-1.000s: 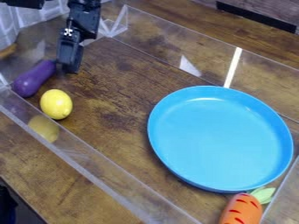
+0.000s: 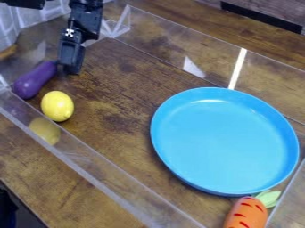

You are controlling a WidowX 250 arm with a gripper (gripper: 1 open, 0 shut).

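Note:
The black gripper (image 2: 70, 57) hangs at the upper left, its tips low beside the far end of a purple eggplant (image 2: 34, 82); whether it is open or shut is unclear. A yellow lemon (image 2: 57, 106) lies just below and right of the eggplant. A large blue plate (image 2: 224, 141) fills the right side. An orange toy carrot (image 2: 245, 215) with a pale green top lies at the bottom right, below the plate.
Clear plastic walls border the wooden work surface (image 2: 119, 125). The middle, between lemon and plate, is bare. A dark wooden edge runs along the back right.

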